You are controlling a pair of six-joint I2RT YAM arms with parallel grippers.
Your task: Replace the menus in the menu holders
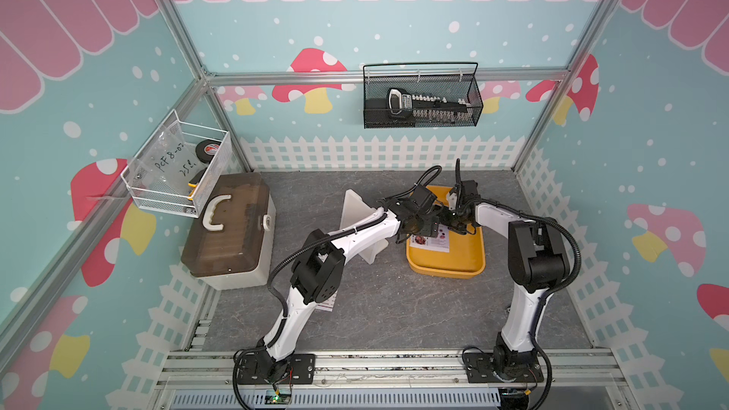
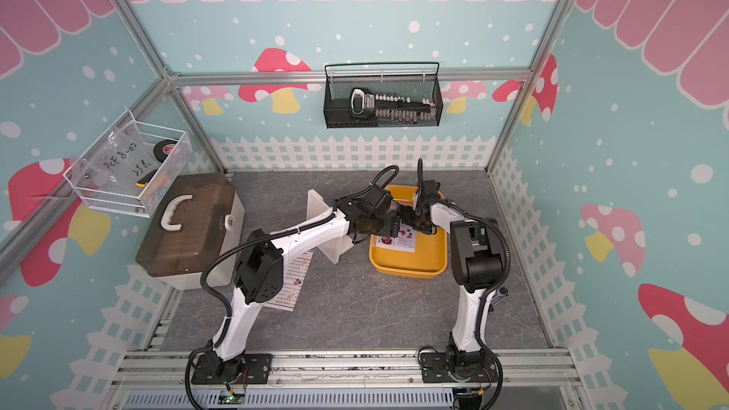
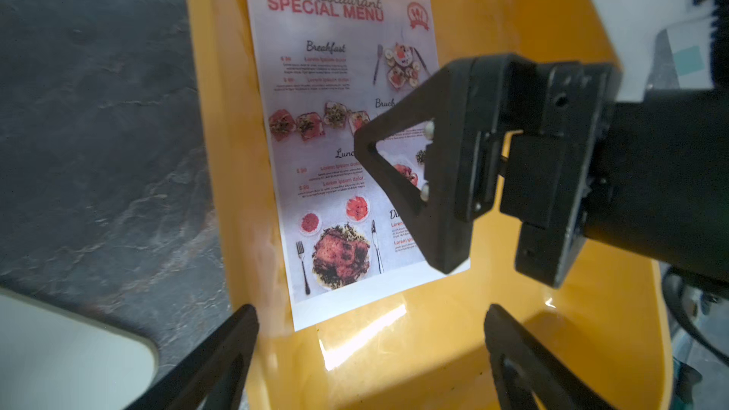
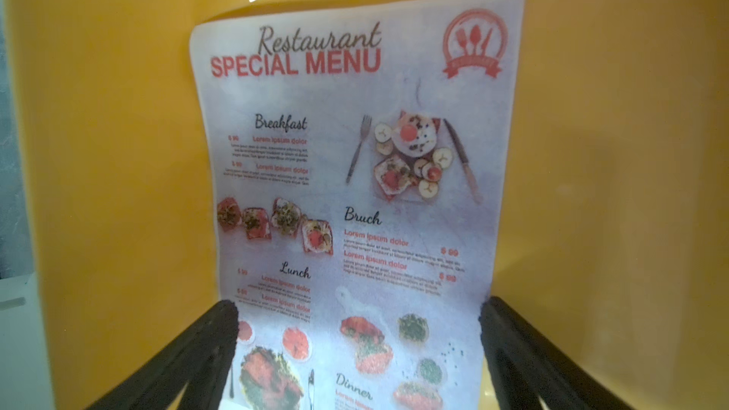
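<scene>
A paper "Restaurant Special Menu" (image 3: 326, 205) lies face up in the yellow tray (image 3: 220, 182). My left gripper is over the tray, its fingers (image 3: 220, 360) apart with no object held between them. Above the menu, my right gripper stands open, its fingers (image 4: 186, 360) to either side of the sheet in its wrist view; whether they touch it cannot be told. A white upright holder (image 1: 354, 212) is left of the tray, partly behind the left arm. Another printed menu sheet (image 2: 294, 281) lies on the table, partly covered by that arm.
The two grippers are close together over the tray. A brown-lidded box (image 1: 228, 227) takes up the left side. A black wire basket (image 1: 421, 110) and a white one (image 1: 178, 167) hang on the frame. The front middle of the table is clear.
</scene>
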